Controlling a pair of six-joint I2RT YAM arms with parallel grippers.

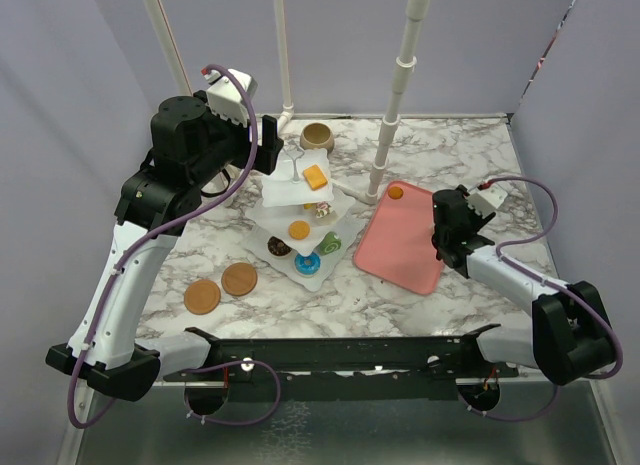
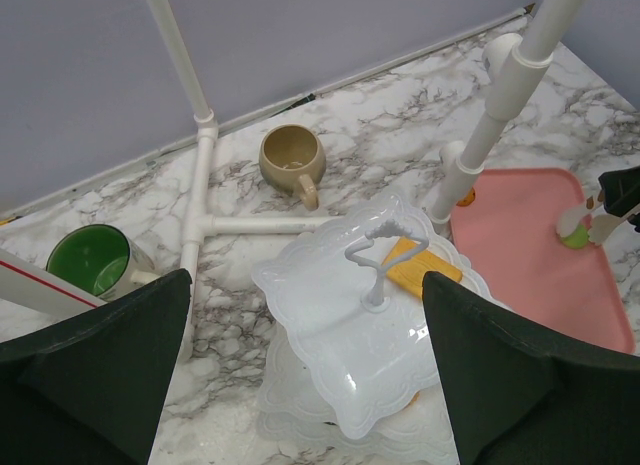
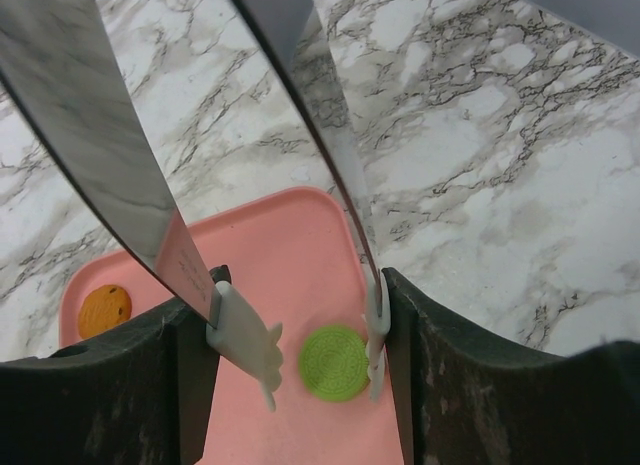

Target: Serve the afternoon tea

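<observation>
A pink tray [image 1: 395, 265] lies on the marble table to the right of the tiered white stand [image 1: 282, 193]. Over its right side hangs my right gripper, fingers apart, with grey tongs [image 3: 240, 335] running between them. A green round sweet [image 3: 333, 365] shows on the tray between the parted tong tips; contact cannot be made out. An orange round sweet [image 3: 104, 310] lies farther left on the tray. My left gripper is open and empty near the stand, whose top tier [image 2: 325, 345] carries a yellow rectangular piece [image 2: 425, 273].
Behind the stand is a beige mug [image 2: 291, 157]; a green-lined cup [image 2: 100, 262] stands left. A white upright pipe [image 1: 390, 115] rises between stand and tray. Lower tiers hold several sweets, including a blue ring [image 1: 307, 264]. Two brown discs [image 1: 202, 296] lie at front left.
</observation>
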